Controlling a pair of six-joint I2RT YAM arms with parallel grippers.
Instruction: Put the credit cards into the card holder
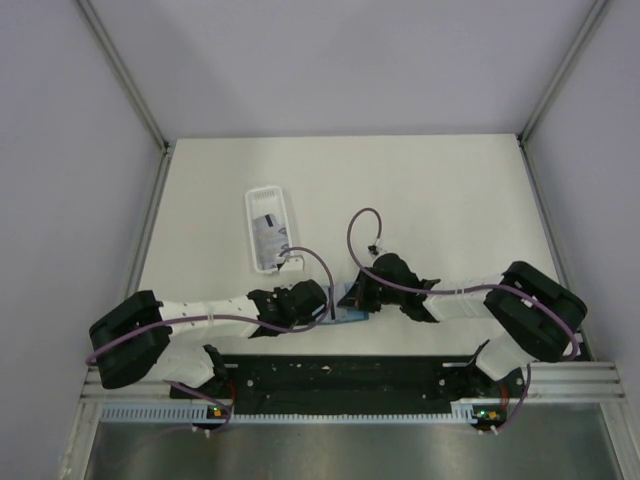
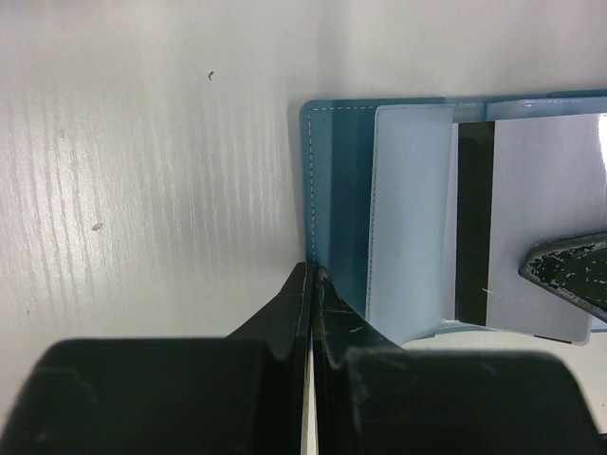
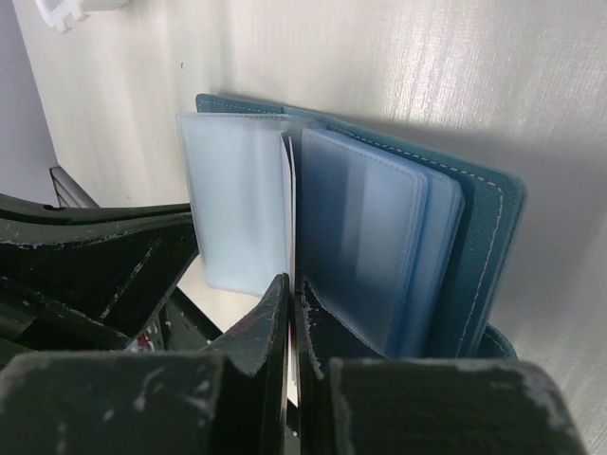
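A blue card holder (image 2: 340,190) lies open on the table, its clear pocket flap (image 2: 408,227) towards the left side. A pale credit card (image 2: 541,166) with a black stripe sits partly inside that pocket; from the right wrist its thin edge (image 3: 290,204) shows nearly end-on. My right gripper is shut on this card, with one finger (image 2: 574,270) pressed against its face. At the holder's left edge, my left gripper stands shut with its tips touching the border; nothing shows between them.
Further back on the left stands a white basket (image 1: 285,205) with more cards (image 1: 268,238) in it. The other leaf (image 3: 365,227) of the holder has stacked pockets. Free table surface (image 1: 440,200) lies behind and to the right.
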